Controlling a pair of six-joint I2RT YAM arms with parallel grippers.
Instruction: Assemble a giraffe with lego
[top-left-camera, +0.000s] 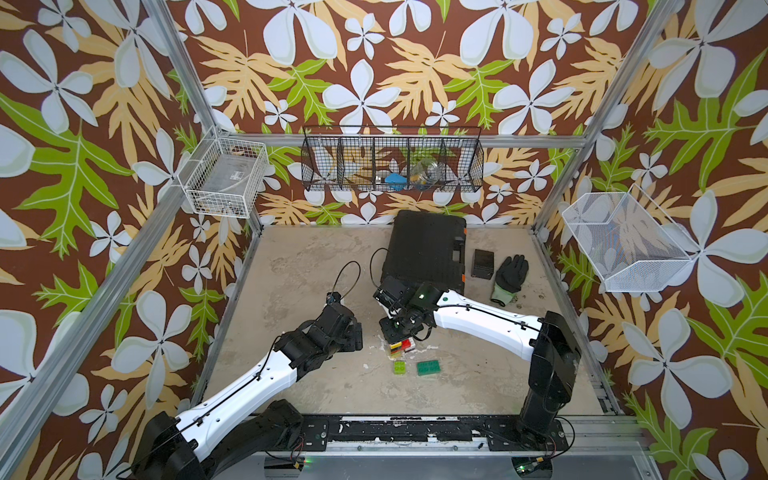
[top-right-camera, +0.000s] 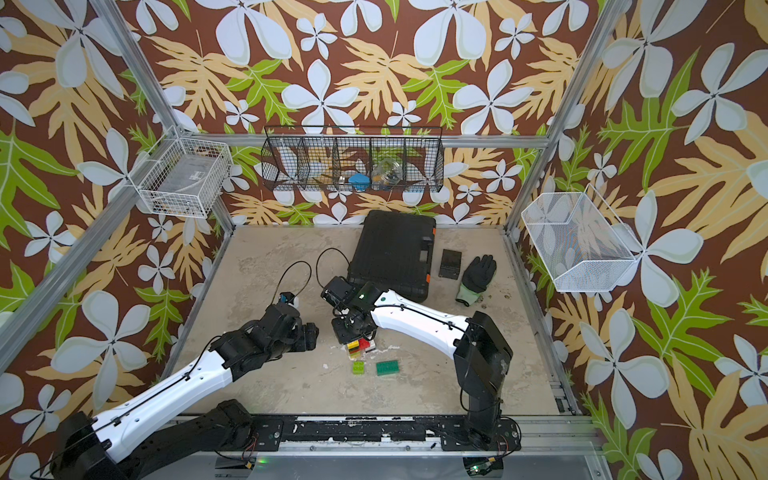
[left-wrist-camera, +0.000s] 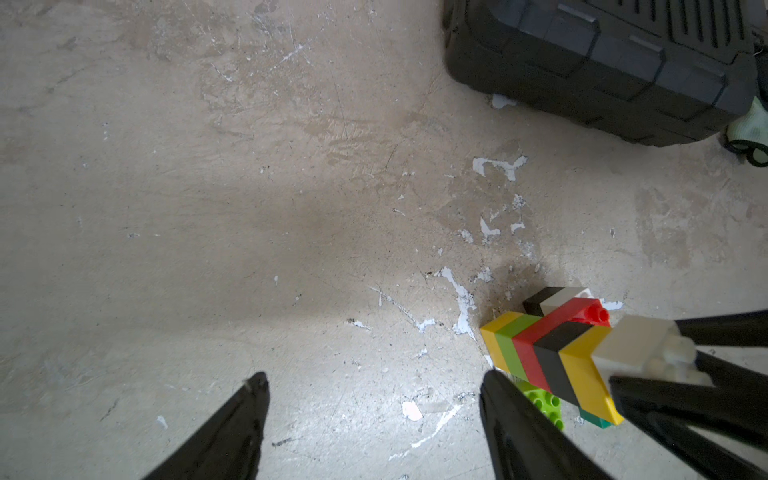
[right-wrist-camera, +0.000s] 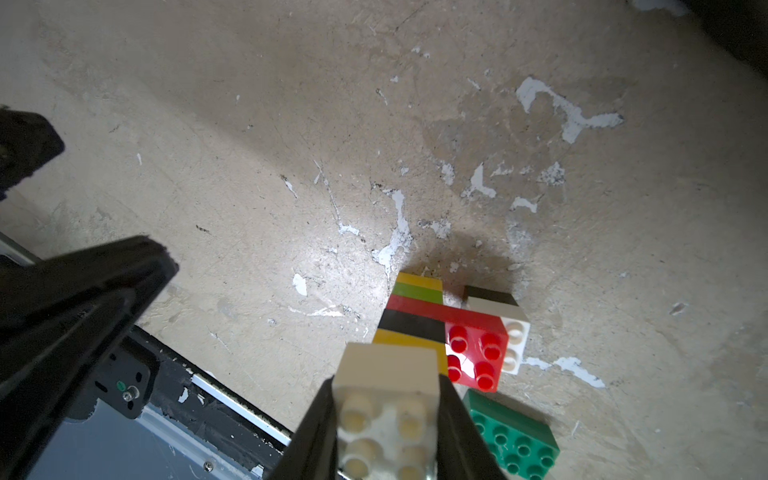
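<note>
A tower of yellow, lime, red, black and yellow bricks (right-wrist-camera: 412, 308) stands on the table, its red brick (right-wrist-camera: 480, 344) jutting out to one side. At its top is a white brick (right-wrist-camera: 392, 368), flanked on both sides by the fingers of my right gripper, which look closed on it. Whether this brick is pressed onto the yellow one cannot be told. Beside the tower, a white brick with a black layer (right-wrist-camera: 516, 340) sits under the red one's end. My left gripper is open and empty, left of the tower.
A lime brick (top-left-camera: 399, 367) and a dark green brick (top-left-camera: 429, 367) lie in front of the tower. Behind are a black case (top-left-camera: 424, 248), a small dark box (top-left-camera: 483, 263) and a glove (top-left-camera: 510, 276). The table's left side is clear.
</note>
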